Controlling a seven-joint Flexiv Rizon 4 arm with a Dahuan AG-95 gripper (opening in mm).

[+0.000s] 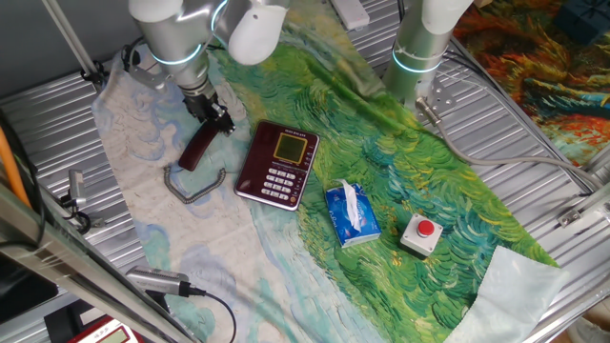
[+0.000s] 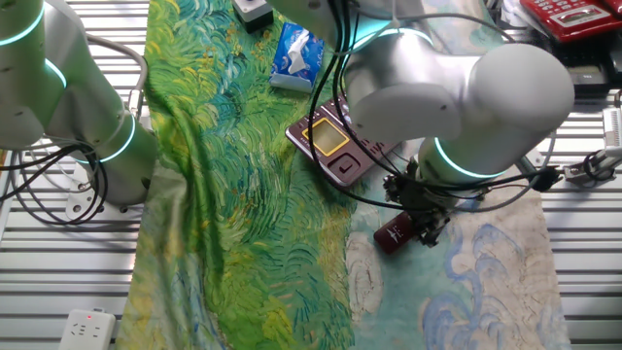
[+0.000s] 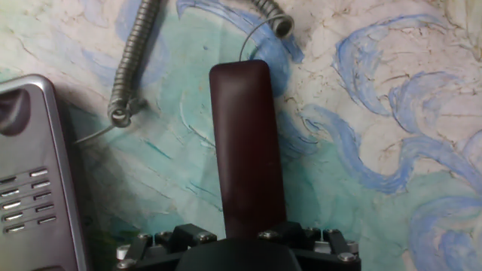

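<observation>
The dark red telephone handset [image 1: 198, 145] lies on the painted cloth, left of the telephone base [image 1: 277, 165]. My gripper [image 1: 214, 118] is over the handset's end away from the cord. In the wrist view the handset [image 3: 247, 143] runs upward from between the black finger parts of the gripper, slightly to the right of centre. Its near end is hidden under the gripper. Exterior view 2 has the handset's end [image 2: 393, 234] sticking out beside the gripper [image 2: 418, 209]. Whether the fingers touch it cannot be made out.
A coiled cord [image 1: 202, 195] curves below the handset. Right of the telephone base lie a blue tissue pack [image 1: 352, 215] and a box with a red button [image 1: 420, 235]. My own arm's base [image 1: 416, 71] stands at the back. Cloth left of the handset is bare.
</observation>
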